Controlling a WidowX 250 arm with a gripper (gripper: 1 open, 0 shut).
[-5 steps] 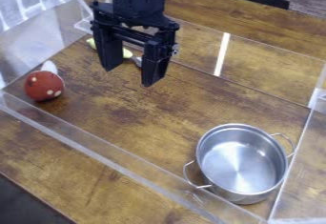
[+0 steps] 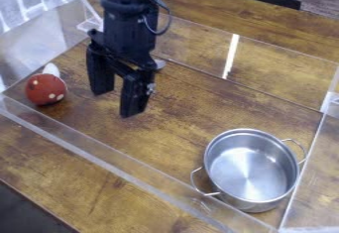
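Observation:
My black gripper point(image 2: 117, 86) hangs open over the left middle of the wooden board, its two fingers apart with nothing seen between them. To its left, a red toy mushroom point(image 2: 46, 89) with pale spots lies by the clear wall. A steel pot point(image 2: 251, 166) with two handles stands at the lower right. The arm hides part of the board behind it.
A low transparent wall point(image 2: 119, 168) rings the work area on the wooden table point(image 2: 66, 177). The middle and back right of the board point(image 2: 212, 98) are clear. A white railing stands at the back left.
My gripper has moved down and a little to the left. The arm now covers the small pale yellow thing seen a second ago at the back left. The mushroom and pot are unchanged.

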